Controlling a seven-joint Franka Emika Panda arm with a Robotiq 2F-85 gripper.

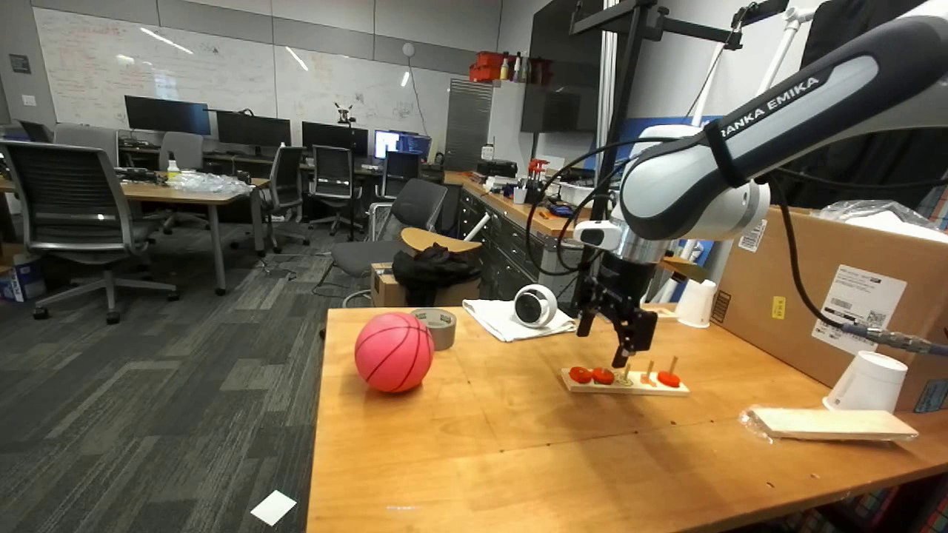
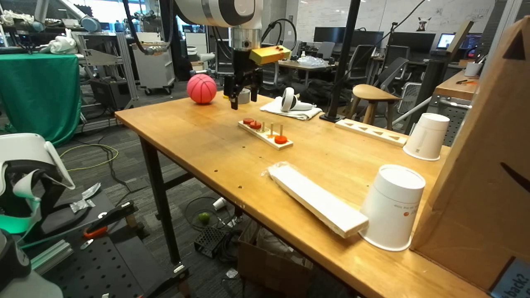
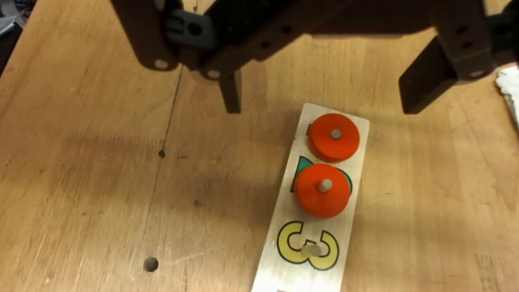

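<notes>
A narrow wooden peg board lies flat on the table with upright pegs along it. In the wrist view one red disc is on the peg at the board's end, and a second red disc covers part of a green number beside it. The peg at the yellow 3 is bare. Toward the other end sits another red disc. My gripper hangs above the table near the two-disc end, fingers wide apart and nothing between them; it is open and clear of the board.
A pink ball and a tape roll stand at the left. Behind the board, a white headset rests on a cloth. White cups, a wrapped plank and a large box occupy the right side.
</notes>
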